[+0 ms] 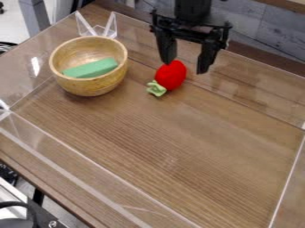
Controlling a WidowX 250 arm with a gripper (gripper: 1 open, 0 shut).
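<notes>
My black gripper (186, 43) hangs at the top centre of the camera view, above and behind a red object with a pale green top (170, 76), like a strawberry, lying on the wooden table. The gripper is open. A wooden bowl (85, 50) on the left holds a green oblong object (88, 69).
A clear plastic object (99, 25), shaped like rabbit ears, stands behind the bowl. The wooden table (179, 160) is clear across the front and right. A cable shows at the lower left corner.
</notes>
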